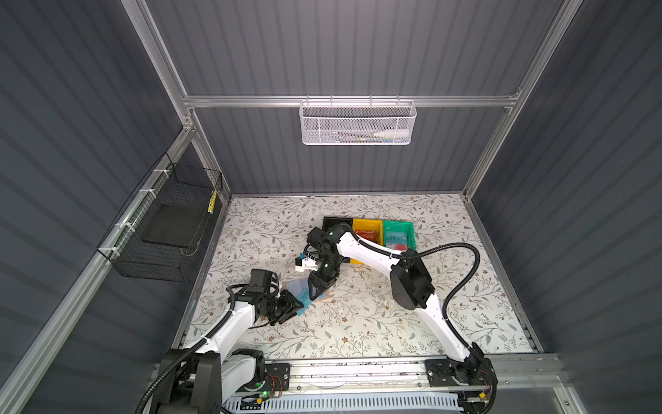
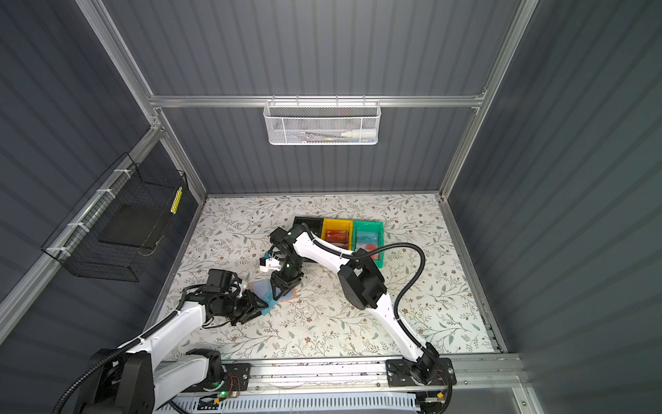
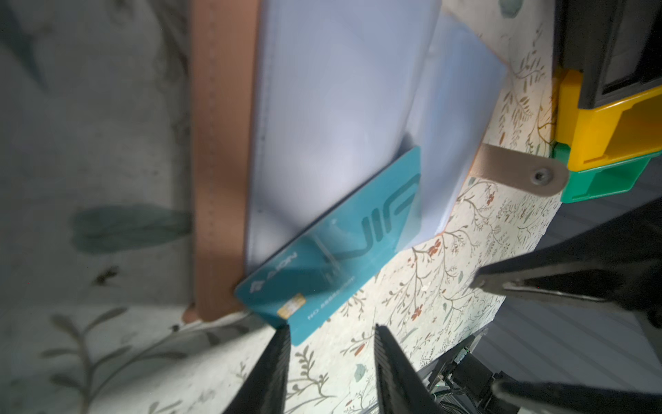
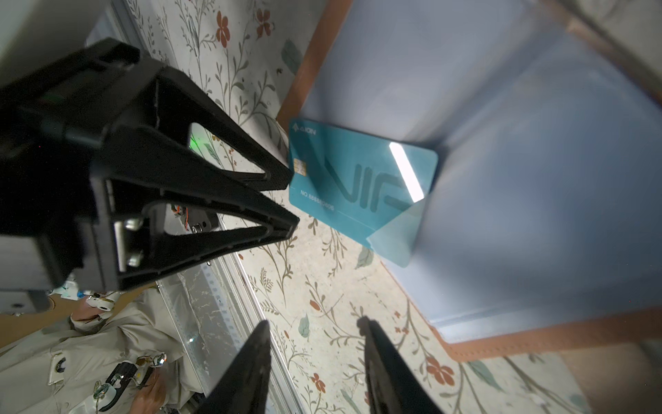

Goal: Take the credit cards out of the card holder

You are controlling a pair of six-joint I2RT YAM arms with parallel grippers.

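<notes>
The open card holder, tan-edged with translucent pale sleeves, lies on the floral surface at front left. A teal card marked VIP lies over its sleeves, angled at the edge. My left gripper is open beside the holder, nothing between its fingers; in the right wrist view its black fingers reach toward the card's chip end. My right gripper hovers over the holder's edge, fingers apart with nothing seen between them, the card beyond its fingertips.
Behind stand black, yellow and green bins. A black wire basket hangs on the left wall, a white mesh basket on the back wall. The right side of the surface is clear; both arms crowd the holder.
</notes>
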